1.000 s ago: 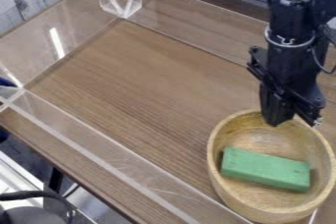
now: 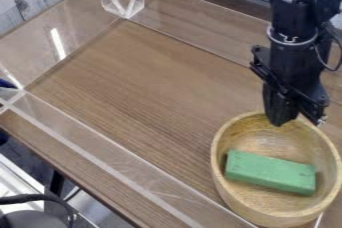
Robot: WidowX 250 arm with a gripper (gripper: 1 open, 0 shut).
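A round tan bowl [image 2: 235, 137] sits at the lower right of the wooden table, with a green rectangular block [image 2: 270, 171] lying inside it. My black gripper [image 2: 283, 114] points down over the back rim of the bowl, above and behind the block and apart from it. It looks shut, with nothing visible between its fingers.
The wooden table [image 2: 134, 72] is clear across its middle and left. Clear plastic guards run along its edges, with a small clear piece [image 2: 122, 2] at the back left. Black cables lie at the lower left.
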